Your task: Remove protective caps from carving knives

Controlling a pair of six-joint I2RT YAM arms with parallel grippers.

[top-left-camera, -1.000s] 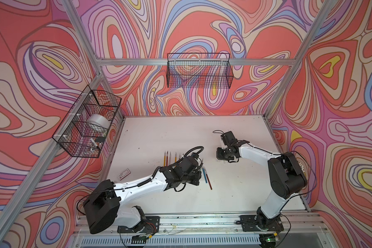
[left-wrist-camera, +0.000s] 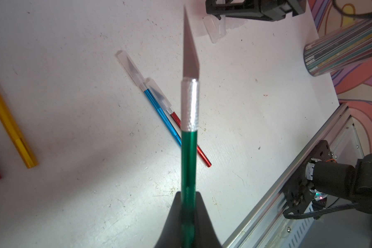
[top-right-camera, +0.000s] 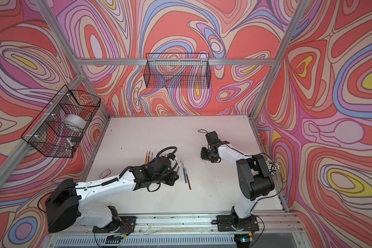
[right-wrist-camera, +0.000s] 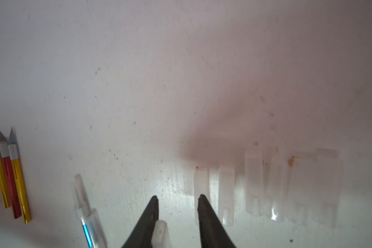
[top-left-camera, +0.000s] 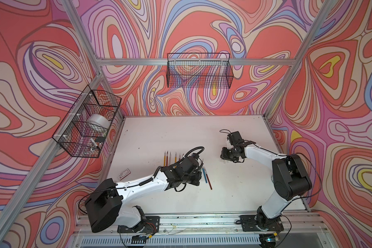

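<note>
My left gripper is shut on an upright-looking green knife (left-wrist-camera: 188,161) with its blade bare. A blue knife (left-wrist-camera: 163,115) and a red knife (left-wrist-camera: 202,155), both capped, lie beneath it. Several uncapped knives (right-wrist-camera: 8,173) lie in a row at the left of the right wrist view. My right gripper hangs open above the table near several loose clear caps (right-wrist-camera: 252,186) lying side by side; a translucent cap (right-wrist-camera: 161,233) shows at its left finger, and whether it is touching is unclear.
The white table (top-left-camera: 161,132) is clear at the back and front right. A small pale object (top-left-camera: 124,173) lies at the left. Wire baskets (top-left-camera: 199,74) hang on the frame at back and left.
My right arm has moved a little to the right over the table. The left arm is essentially still.
</note>
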